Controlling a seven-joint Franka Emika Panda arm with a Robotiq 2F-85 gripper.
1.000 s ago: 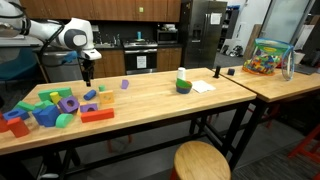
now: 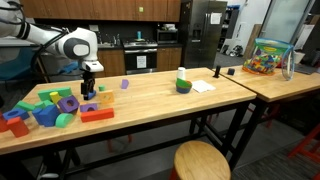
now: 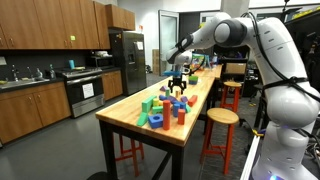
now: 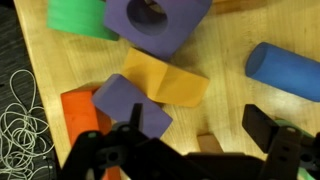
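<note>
Below my open gripper lie toy blocks on the wooden table, and nothing sits between its fingers. Nearest in the wrist view are a yellow block point(image 4: 165, 78) and a purple block point(image 4: 132, 105). Further up are a purple block with a hole point(image 4: 160, 22) and a green block point(image 4: 82, 15). A blue cylinder point(image 4: 285, 72) lies to the right, and a red block point(image 4: 80, 118) is at the left, partly covered by the purple one. In exterior view 1 the gripper point(image 2: 90, 94) hangs low over the blocks.
Several more blocks crowd the table's left end, among them a red block point(image 2: 97, 115) and a blue block point(image 2: 46, 116). A green bowl point(image 2: 183, 87) stands further right. Between the bowl and the blocks the tabletop point(image 2: 150, 95) is mostly bare. A stool point(image 2: 201, 160) stands in front.
My arm has come down and slightly right, from above the blocks to low among them. The blocks show no clear movement.
</note>
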